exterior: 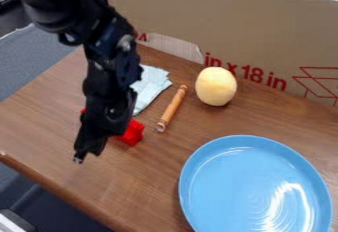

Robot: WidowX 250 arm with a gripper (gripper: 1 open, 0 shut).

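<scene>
The black arm reaches down from the top left, and its gripper [85, 152] hangs low over the wooden table, just left of a red object [130, 132] that it partly hides. The gripper looks shut, with nothing visible between its fingers. A pale blue cloth [150, 85] lies behind the arm. A wooden stick [172, 108] lies to the right of the red object, and a pale yellow round object [215, 86] stands farther right.
A blue plate [254, 188] fills the front right of the table. A cardboard panel [278, 38] stands along the back. The table's left edge borders a dark gap, and its front left surface is clear.
</scene>
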